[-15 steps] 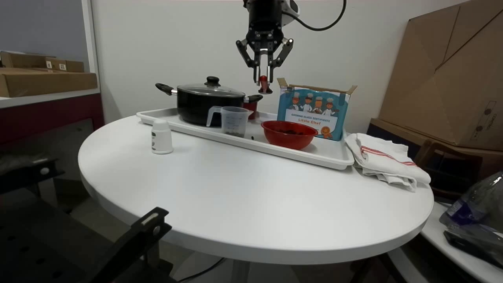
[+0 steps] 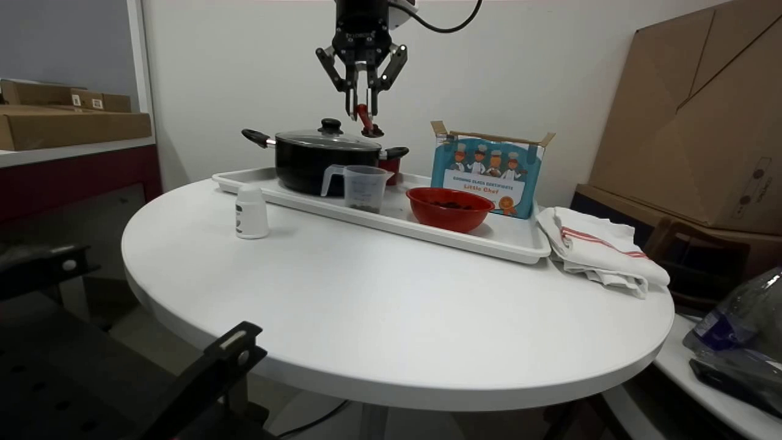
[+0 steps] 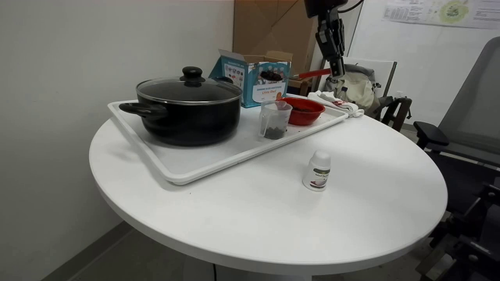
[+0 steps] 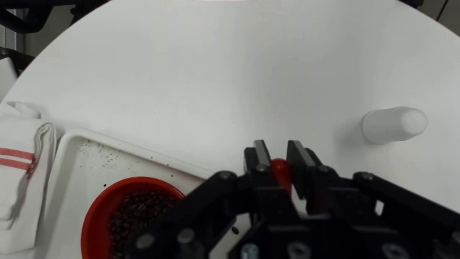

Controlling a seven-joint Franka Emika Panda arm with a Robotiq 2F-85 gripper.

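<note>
Above the tray, my gripper [image 2: 361, 116] is shut on the red handle of a spoon [image 3: 315, 73]. Dark beans [image 3: 272, 75] fill the spoon's bowl, seen in exterior view 2 against the blue box. In exterior view 1 the spoon hangs over the right side of the lidded black pot [image 2: 322, 162], above and behind the clear measuring cup [image 2: 365, 186]. A few dark beans lie in the cup's bottom. The red bowl [image 2: 448, 210], partly filled with beans, stands to the right of the cup. In the wrist view, only the red handle's end [image 4: 282, 169] shows between the fingers.
A white tray [image 3: 206, 174] carries the pot, cup, bowl and blue box [image 2: 485, 172]. A white bottle [image 2: 251, 212] stands on the table in front. A folded towel [image 2: 597, 245] lies at the right. Most of the front tabletop is clear.
My gripper has moved left and slightly up in exterior view 1, carrying the spoon from near the blue box toward the pot's right side.
</note>
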